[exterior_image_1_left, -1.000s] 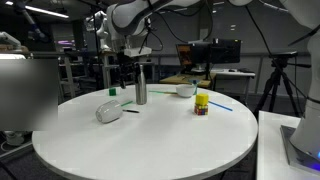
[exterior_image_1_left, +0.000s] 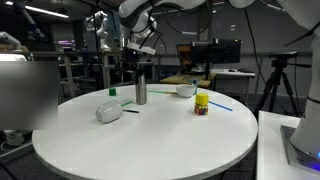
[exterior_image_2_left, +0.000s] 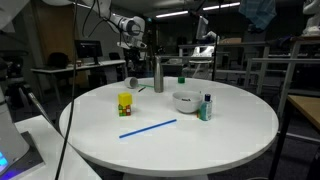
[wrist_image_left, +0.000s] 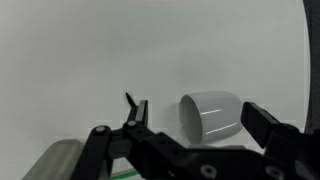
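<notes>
In the wrist view my gripper is open, with its two dark fingers wide apart. A pale grey cup (wrist_image_left: 217, 117) lies on its side between and beyond the fingertips in that picture; no contact shows. The same cup (exterior_image_1_left: 110, 111) rests toward the left of the round white table (exterior_image_1_left: 160, 150) in the first exterior view. Near it are a tall metal bottle (exterior_image_1_left: 141, 91) and a short black marker (exterior_image_1_left: 131, 111). I can make out the gripper in both exterior views.
A white bowl (exterior_image_2_left: 187, 102), a small bottle (exterior_image_2_left: 205, 108), a yellow-topped block stack (exterior_image_2_left: 125, 104) and a blue stick (exterior_image_2_left: 148, 129) lie on the table. A green item (exterior_image_2_left: 181, 79) sits farther back. The table's front is bare in the first exterior view.
My robot arm above the table has shifted slightly. Objects on the table look unmoved.
</notes>
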